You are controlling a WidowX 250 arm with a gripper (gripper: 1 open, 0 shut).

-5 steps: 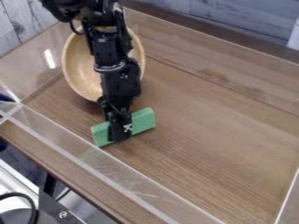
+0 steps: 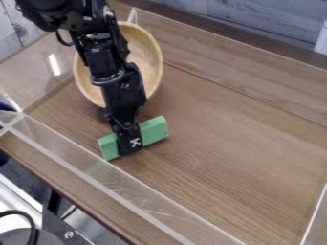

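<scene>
A green rectangular block [image 2: 152, 131] lies on the wooden table just below my black arm. The gripper [image 2: 128, 136] is down at the block, its fingers over the block's middle; whether they are closed on it cannot be told, as the dark parts blend together. Behind the arm sits a large tan bowl [image 2: 149, 56], partly hidden by it.
Bare wooden tabletop [image 2: 236, 134] stretches to the right and toward the back, with free room. A clear plastic edge runs along the lower left, with dark cables beyond it at the bottom left corner.
The arm's upper part has shifted a little to the left and its pose has changed slightly. The green block lies in about the same place.
</scene>
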